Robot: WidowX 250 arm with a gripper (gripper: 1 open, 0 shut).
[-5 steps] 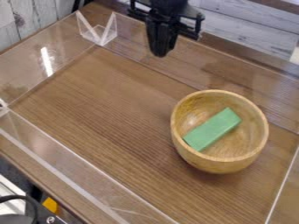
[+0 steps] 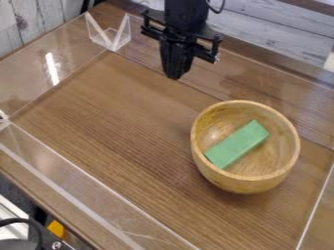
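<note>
My black gripper [image 2: 175, 64] hangs over the back middle of the wooden table, its fingers pointing down. I cannot tell whether it is open or shut. A wooden bowl [image 2: 263, 180] stands at the right front, with a green rectangular block [image 2: 236, 145] lying inside it. The gripper is apart from the bowl, up and to the left of it.
The table [image 2: 104, 127] is mostly bare. A white wireframe shape [image 2: 108, 34] is at the back left. A small yellow object [image 2: 55, 229] and black cable show at the lower left edge. Walls edge the back and left.
The gripper has shifted slightly left and down in the view over the last second. The bowl and green block have not moved.
</note>
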